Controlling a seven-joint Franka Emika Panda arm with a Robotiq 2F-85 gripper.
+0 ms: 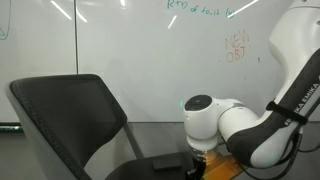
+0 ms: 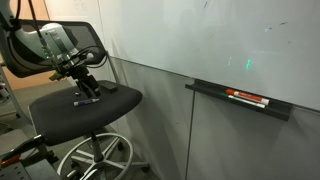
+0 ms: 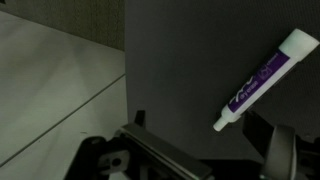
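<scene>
A white marker with a purple label (image 3: 257, 83) lies on the dark chair seat (image 3: 185, 60) in the wrist view, slanting from upper right to lower left. My gripper is above the seat with its fingers apart at the bottom of this view; the marker's white tip end reaches toward the right finger. No contact can be made out. In exterior view 2 the gripper (image 2: 79, 90) hangs low over the seat, near a small pale object (image 2: 87, 101) that looks like the marker. Exterior view 1 hides the fingertips at its lower edge.
The chair's backrest (image 1: 75, 120) rises at the left in exterior view 1. A small dark block (image 1: 168, 162) rests on the seat. Behind stands a whiteboard (image 1: 130, 50), and its ledge (image 2: 215, 92) carries a red marker (image 2: 252, 97) and another beside it.
</scene>
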